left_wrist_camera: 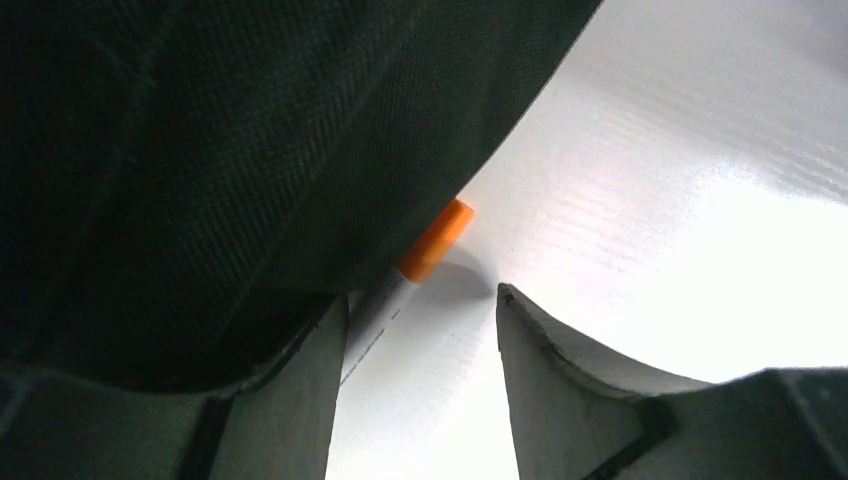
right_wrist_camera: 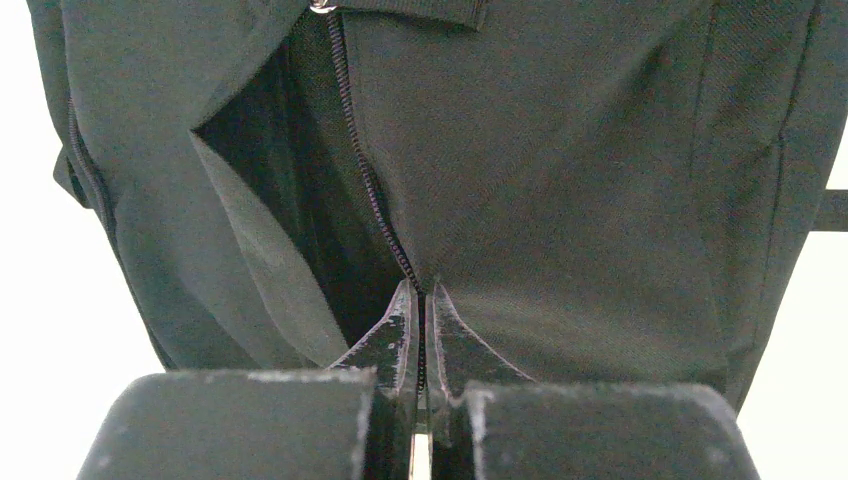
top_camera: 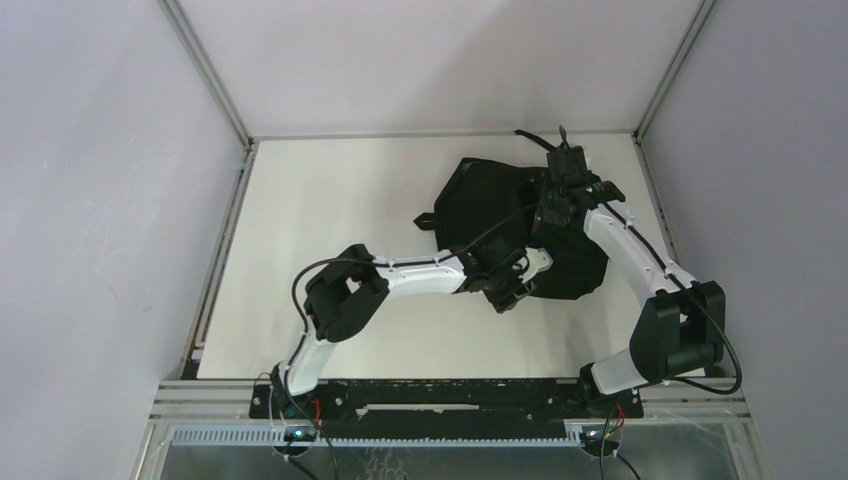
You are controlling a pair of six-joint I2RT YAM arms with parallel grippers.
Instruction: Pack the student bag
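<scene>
A black cloth bag [top_camera: 485,200] lies at the back right of the table, its zipped opening [right_wrist_camera: 365,170] parted in the right wrist view. My right gripper is shut on the zipper-lined edge, and the cloth is drawn toward its fingertips. Low over the table at the bag's near side, my left gripper stands open. Between its fingers shows the orange end of a slim pen-like thing [left_wrist_camera: 438,240] on the white surface. The grey body of that thing passes behind the left finger and partly under the bag cloth.
Bare white table [top_camera: 320,200] spreads over the left and front. A strap [top_camera: 533,138] reaches toward the back wall, and a tab [top_camera: 425,221] sticks out on the bag's left. Grey walls close in the sides and back.
</scene>
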